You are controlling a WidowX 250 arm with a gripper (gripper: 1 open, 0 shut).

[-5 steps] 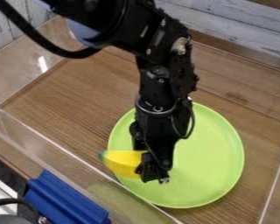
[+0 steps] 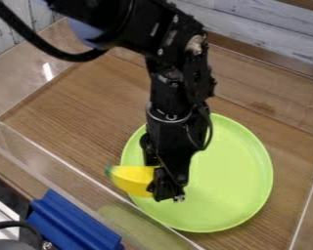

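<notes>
The black robot gripper (image 2: 164, 184) reaches down from the top of the camera view, low over the left part of a bright green plate (image 2: 235, 191). It is shut on a yellow object with a green tip (image 2: 130, 178), perhaps a toy banana, whose left end sticks out past the fingers near the plate's left rim. The rest of the yellow object is hidden behind the gripper.
A wooden board (image 2: 70, 117) surrounds the plate, with clear space at the left and right. A clear plastic edge runs diagonally at lower left, beside a blue ribbed object (image 2: 70, 223). A pale wooden wall stands behind.
The gripper and the yellow object have shifted very slightly; the arm's upper part has moved a little to the left. Otherwise the scene is the same.
</notes>
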